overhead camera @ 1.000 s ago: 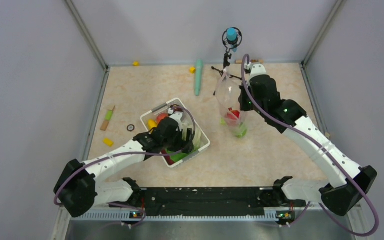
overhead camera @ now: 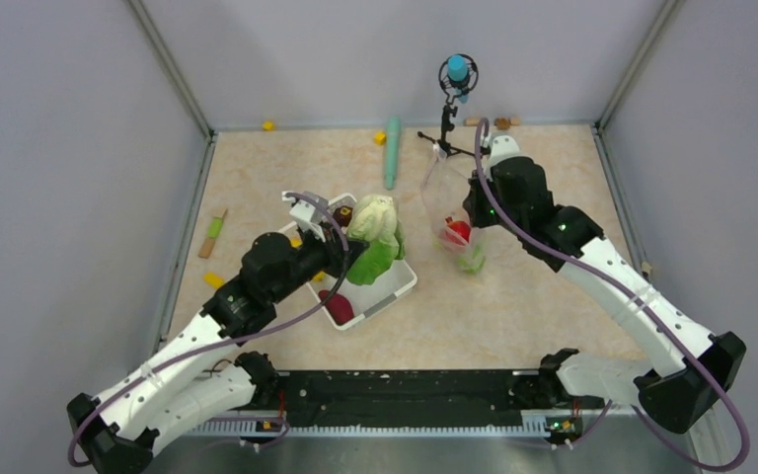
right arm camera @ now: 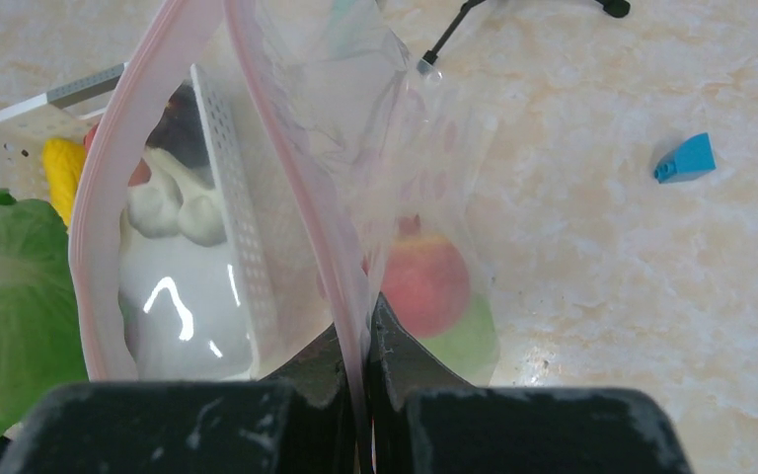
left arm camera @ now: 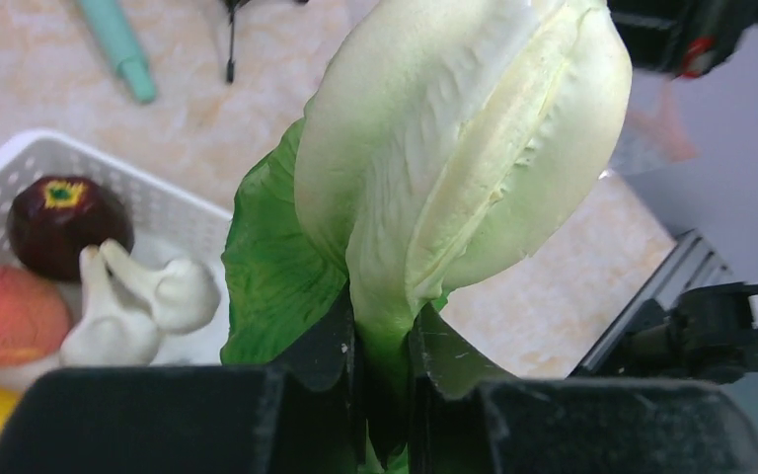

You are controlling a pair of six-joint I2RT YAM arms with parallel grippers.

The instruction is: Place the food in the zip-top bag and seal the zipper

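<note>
A pale cabbage with green leaves [overhead camera: 376,237] hangs above the white basket, held by my left gripper, which is shut on its leafy base. The clear zip top bag [right arm camera: 306,118] with pink zipper edges is pinched at its rim by my right gripper. A red round fruit [right arm camera: 424,281] and something green show low inside the bag. In the basket [overhead camera: 395,286] lie garlic bulbs [left arm camera: 178,296], a dark purple fruit [left arm camera: 69,222], a peach [left arm camera: 5,316], something yellow and a red item.
A black stand [overhead camera: 448,123] is behind the bag. A teal cylinder [overhead camera: 392,153], small yellow blocks and a green-and-wood piece [overhead camera: 213,232] lie around the table. A blue block [right arm camera: 686,158] shows right of the bag. The front right of the table is clear.
My left gripper has lifted the cabbage up out of the basket, uncovering more of the basket's floor. The right arm has moved only slightly.
</note>
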